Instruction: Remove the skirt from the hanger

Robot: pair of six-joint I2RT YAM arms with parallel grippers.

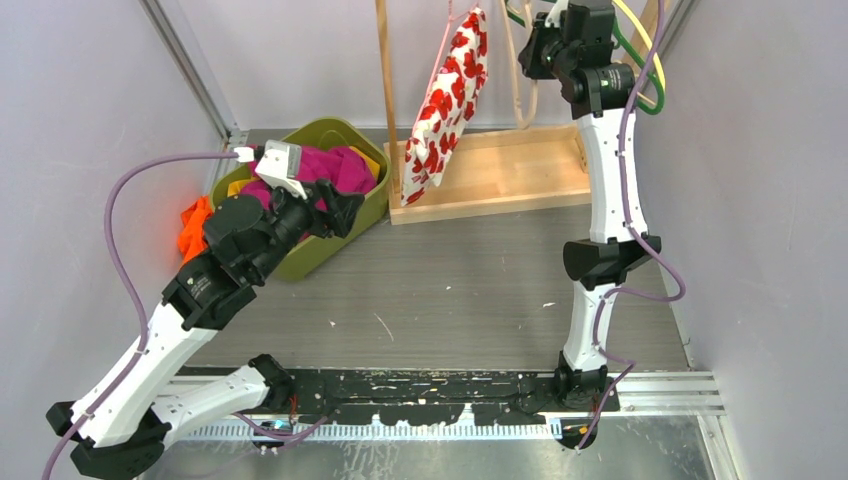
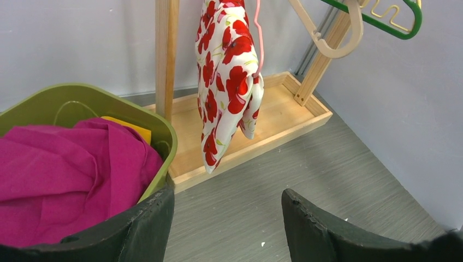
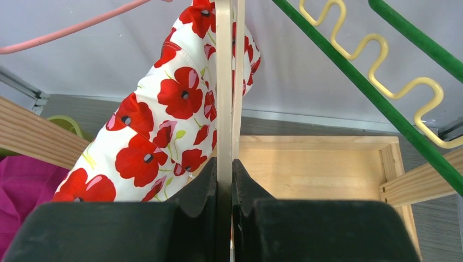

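The white skirt with red flowers (image 1: 447, 108) hangs from a pink hanger (image 2: 259, 38) beside the left wooden post. My left gripper is open and empty, in front of and below the skirt, near the green tub. My right gripper (image 1: 537, 55) is up at the rack, right of the skirt. In the right wrist view a beige hanger (image 3: 224, 93), seen edge-on, runs across its close-set fingers (image 3: 248, 188) and hides the gap. Whether they grip it I cannot tell. The skirt lies left of and behind that hanger, apart from both grippers.
The green tub (image 1: 305, 262) with magenta cloth stands at the left, an orange cloth (image 1: 194, 230) beside it. A green hanger (image 3: 377, 101) with a yellow wavy bar hangs at the right. Wooden posts flank the rack base (image 1: 520, 165); the grey floor in front is clear.
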